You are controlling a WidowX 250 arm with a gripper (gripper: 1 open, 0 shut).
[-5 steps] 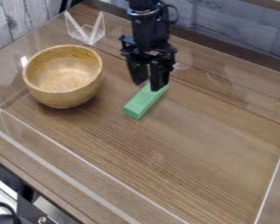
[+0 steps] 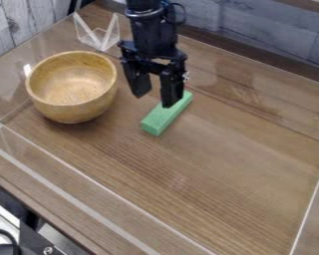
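My gripper [image 2: 155,78] is a black mechanism hanging from the top of the view, with its fingers open just above and behind a green rectangular block [image 2: 166,113]. The block lies diagonally on the wooden table [image 2: 202,189], to the right of a tan bowl [image 2: 72,105]. I cannot tell whether anything touches the block.
A clear plastic stand is at the back left, behind the bowl. The right and front of the table are clear. A dark object or cable shows at the lower left edge.
My gripper has shifted about over the area behind the block, now standing a little further left than a second ago. The block and bowl look unmoved.
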